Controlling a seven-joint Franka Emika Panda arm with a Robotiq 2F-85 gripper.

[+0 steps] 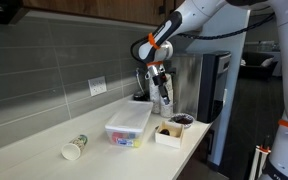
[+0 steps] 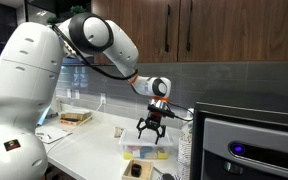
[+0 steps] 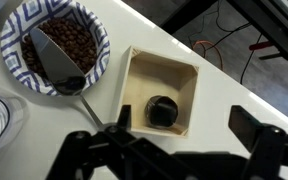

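Note:
My gripper is open above the counter, its dark fingers wide apart with nothing between them. Below, in the wrist view, lies a small pale open box holding a round black object. A patterned bowl of dark beans stands beside that box. Resting in the bowl is a silver scoop, its metal handle reaching over the rim. From exterior view 1, the gripper hangs well above the box, with the bowl just behind it.
A clear lidded bin stands left of the box. Farther left, a cup lies on its side. Stacks of paper cups stand behind the bowl. Cables show beyond the counter edge. The front left counter is clear except for the cup.

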